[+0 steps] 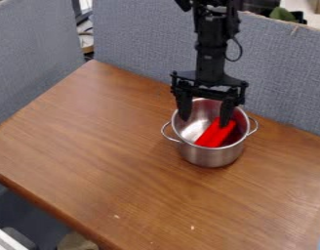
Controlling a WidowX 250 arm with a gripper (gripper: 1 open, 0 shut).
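Note:
A steel pot (202, 152) with two side handles stands on the wooden table, right of centre. Inside it lies an elongated red object (217, 134), partly hidden by the black gripper (205, 111). The gripper hangs over the pot, open, with one finger at either side of the pot's upper part, the tips at or just inside the rim.
The wooden table (98, 146) is bare to the left and in front. Grey padded panels (149, 44) stand along the back and left edges.

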